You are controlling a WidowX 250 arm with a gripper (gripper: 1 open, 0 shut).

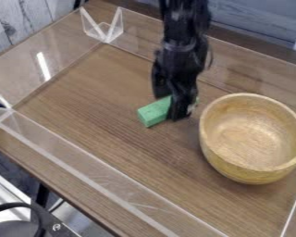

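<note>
My black gripper (170,97) hangs from the top of the view over a green block (154,113), close above and behind it, its lower parts partly overlapping the block's right end. The arm is motion-blurred; the fingers look apart, and whether they touch the block is unclear. The block lies on the wooden table (89,148).
A large light wooden bowl (250,139) stands just right of the block. A clear plastic piece (104,26) sits at the back left. A black ring-shaped object (15,222) is at the lower left corner. The table's left and front middle are clear.
</note>
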